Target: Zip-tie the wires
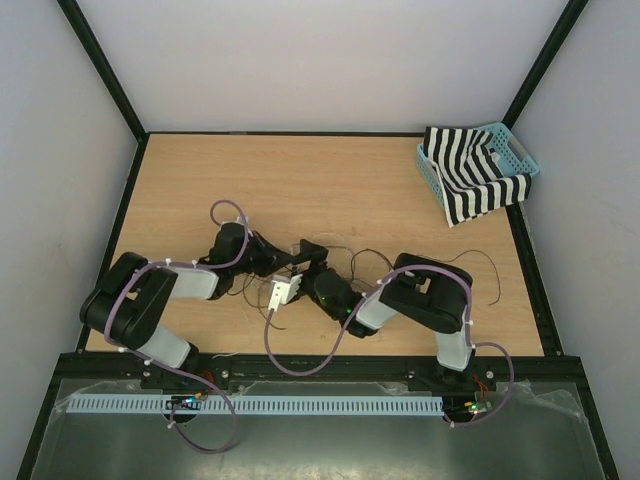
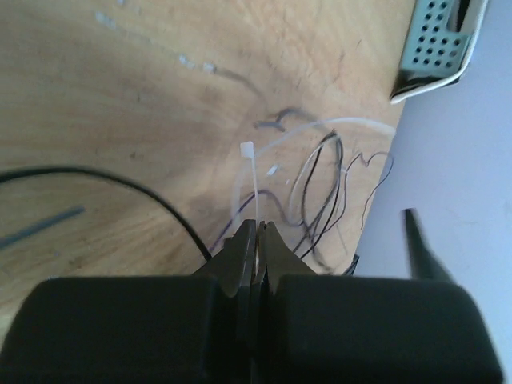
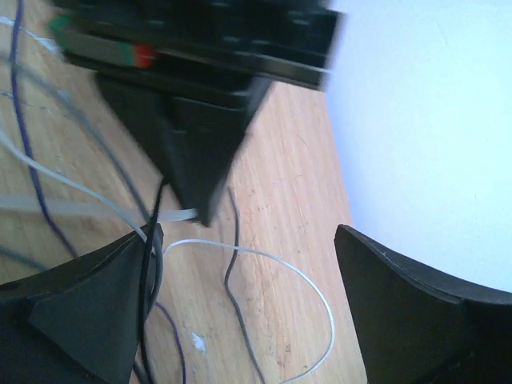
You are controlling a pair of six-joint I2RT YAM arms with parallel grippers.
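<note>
In the left wrist view, my left gripper is shut on a thin white zip tie (image 2: 254,178), its small square head standing out past the tips. Thin wires (image 2: 336,180) lie loosely curled on the table beyond it. My right gripper is open; its fingers (image 3: 400,300) stand wide apart. Black and grey wires (image 3: 146,280) cross in front of its left finger, and a pale loop runs across the gap. The dark left gripper shows blurred just beyond that gap. From the top, both grippers meet closely over the wires, hiding part of them.
A blue basket (image 1: 431,172) with a striped cloth (image 1: 470,175) stands at the back right. One thin dark wire (image 1: 485,254) trails off to the right. The back half of the table (image 1: 270,175) is bare except for the basket at the right.
</note>
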